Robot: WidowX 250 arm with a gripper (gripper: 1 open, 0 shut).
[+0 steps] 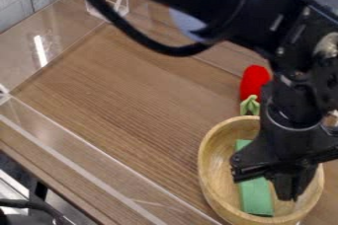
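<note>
My black gripper (288,155) is low over the tan oval bowl (219,164) at the lower right, covering much of it. A green block (252,193) lies in the bowl, partly hidden by the gripper. Whether the fingers are apart or hold anything I cannot tell. Behind the arm, a red object with a green top (254,81) lies on the wooden table (126,120), partly covered.
A clear plastic holder (103,2) stands at the back left. The left and middle of the table are clear. A dark cable runs across the top of the view.
</note>
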